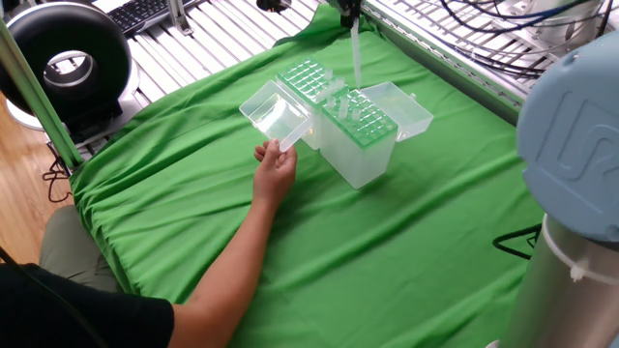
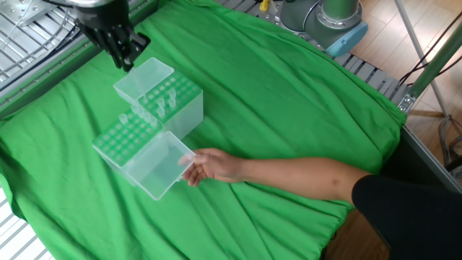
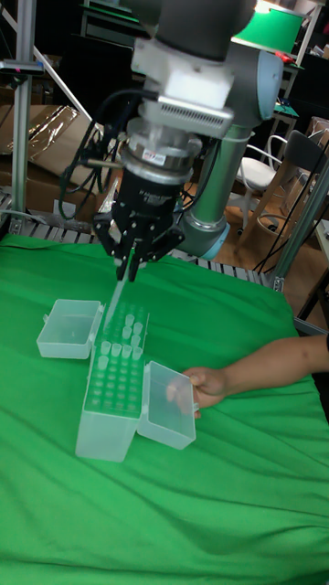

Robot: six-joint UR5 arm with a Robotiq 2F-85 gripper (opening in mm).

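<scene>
A long translucent pipette tip (image 1: 355,53) hangs upright from my gripper (image 3: 128,276), which is shut on its upper end. Its lower end shows near the edge of the green rack (image 1: 372,121) in one clear box (image 1: 355,159); I cannot tell whether it is fully clear of the holes. Beside that box stands a second one with its own green rack (image 2: 121,141). Several short tips (image 2: 162,107) stick up from the racks around where the boxes meet. Both lids hang open. In exterior view 2 the gripper's fingers (image 2: 128,63) show over the far lid (image 2: 144,79), and the held tip is hard to see.
A person's hand (image 1: 276,174) holds the other open lid (image 2: 155,170) at its edge, close to the boxes. Green cloth (image 1: 435,222) around them is otherwise clear. Metal slats and cables (image 1: 522,19) lie beyond the cloth.
</scene>
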